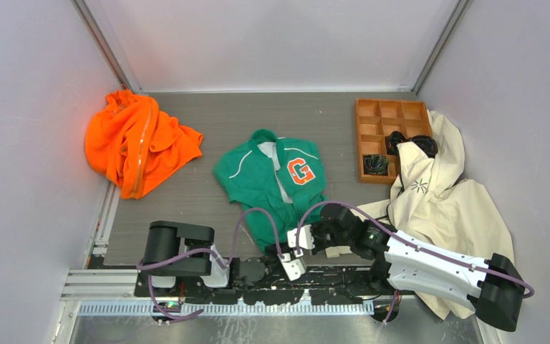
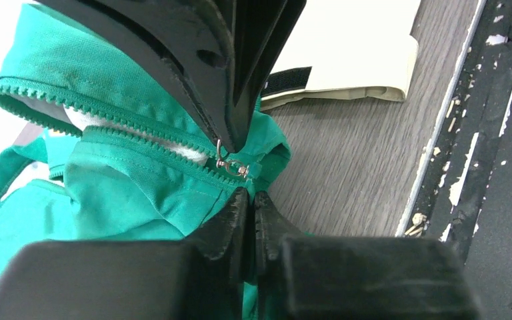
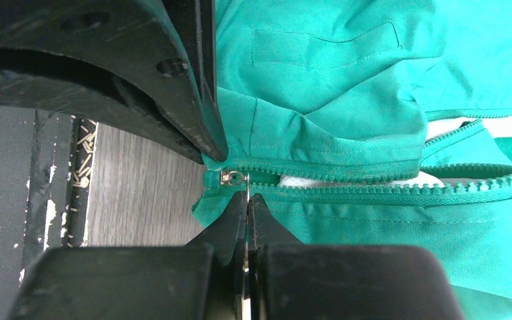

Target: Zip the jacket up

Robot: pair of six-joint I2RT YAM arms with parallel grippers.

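Note:
The green jacket (image 1: 258, 179) with an orange G lies front up at the table's centre, both grippers at its bottom hem. In the left wrist view the zipper slider (image 2: 232, 167) is at the hem, just above my left gripper, whose fingertips are close together at the fabric; whether they hold it is unclear. In the right wrist view my right gripper is shut on the small metal zipper tab (image 3: 247, 183). Each wrist view shows the other gripper's black housing close above the zipper.
An orange garment (image 1: 140, 143) lies at the left. A wooden compartment box (image 1: 369, 115) with dark items and a cream garment (image 1: 451, 222) fill the right. The grey table is clear behind the jacket.

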